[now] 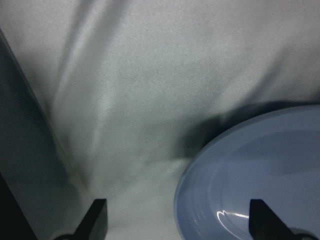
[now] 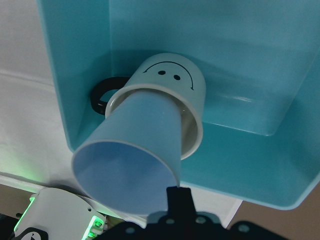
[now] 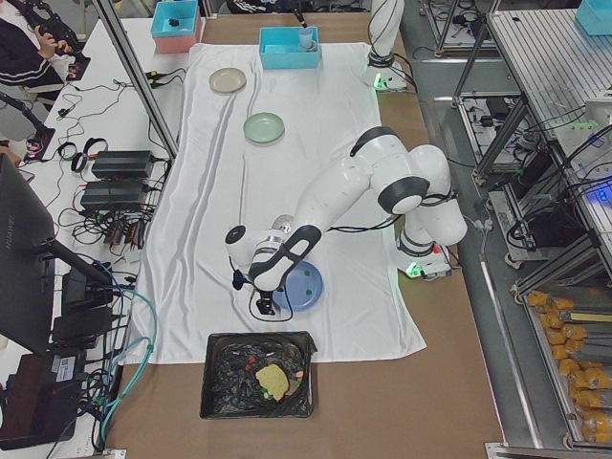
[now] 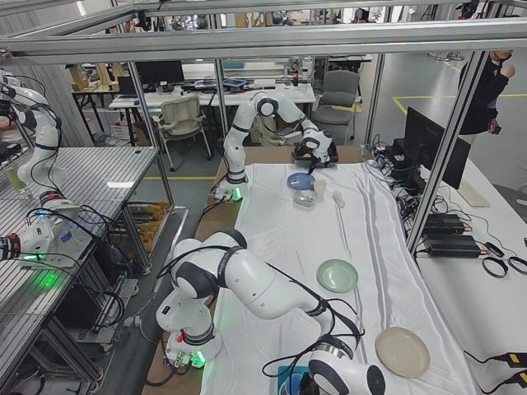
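Observation:
My left gripper [image 3: 266, 302] hangs low at the left edge of the blue plate [image 3: 304, 285]; in the left wrist view its fingers stand wide apart, the plate's rim [image 1: 187, 190] under the right one and cloth between. In the right wrist view a pale blue cup [image 2: 135, 125] lies partly inside a white smiley mug [image 2: 175, 72] within a turquoise bin [image 2: 220, 150]. My right gripper is just at the blue cup's rim; whether it is shut or holds the rim is unclear.
A black tray [image 3: 220, 402] with food-like items stands at the front. A green plate [image 3: 264, 128] and a beige plate [image 3: 228, 80] lie farther back on the white cloth [image 3: 373, 320]. A shiny silvery object [image 4: 303, 198] sits near the blue plate.

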